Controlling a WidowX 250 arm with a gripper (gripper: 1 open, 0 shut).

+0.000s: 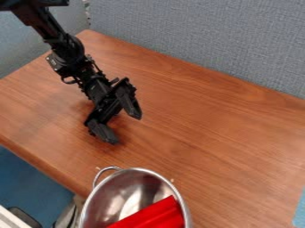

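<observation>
My black arm reaches in from the upper left over the wooden table, with its gripper (119, 123) low above the left half of the tabletop, its two fingers spread apart and nothing visible between them. A steel bowl (112, 200) with a loop handle stands at the bottom of the view, near the table's front edge, apart from the gripper. A red object (150, 214) lies in the bowl, partly cut off by the frame's edge.
The middle and right of the wooden table (226, 125) are clear. A grey padded wall (202, 36) runs along the back. Beyond the left front edge is a blue floor, with some white and dark items at the bottom left corner.
</observation>
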